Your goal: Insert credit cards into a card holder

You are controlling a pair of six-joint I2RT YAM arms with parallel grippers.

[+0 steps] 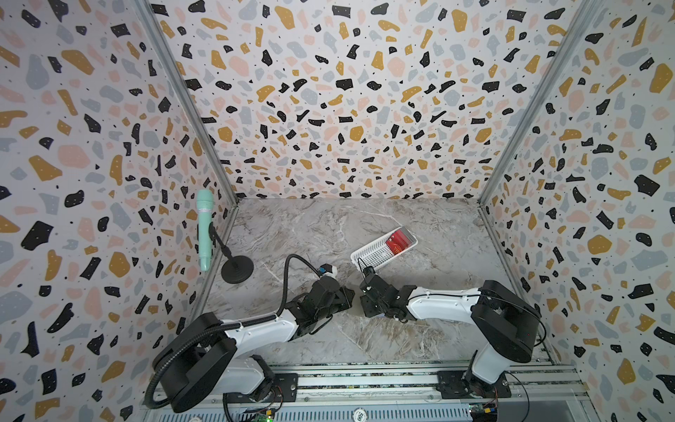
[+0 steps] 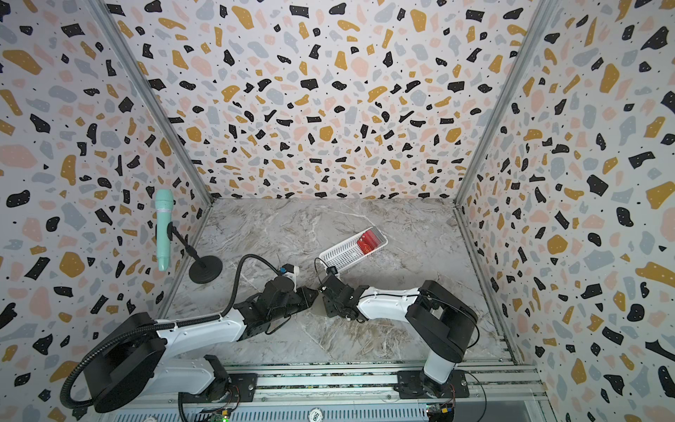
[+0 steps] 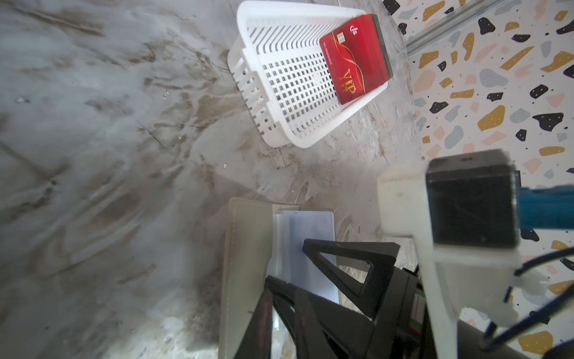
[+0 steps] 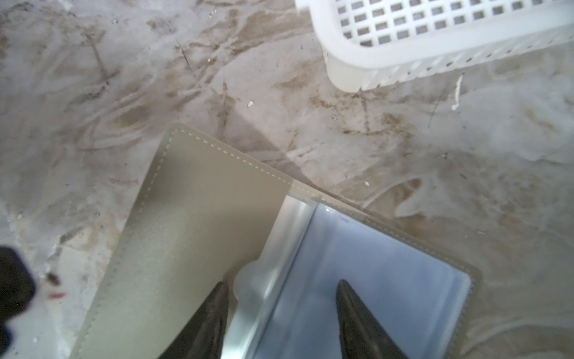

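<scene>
An open beige card holder (image 4: 197, 203) lies on the table, its clear bluish sleeves (image 4: 370, 269) on the right-hand side. In both top views the arms hide most of it. My right gripper is open over the sleeves, one finger on each side of the fold strip, with nothing seen between them. My left gripper stands at the holder's left part, its fingers a narrow way apart and no card visible between them. Red VIP cards (image 3: 358, 56) lie at the far end of a white basket (image 3: 275, 113).
The basket stands just beyond the holder, close to the right gripper. Both grippers are close together at the table's middle. A green microphone on a black stand (image 1: 237, 268) is at the left. Bare table lies behind and right of the basket.
</scene>
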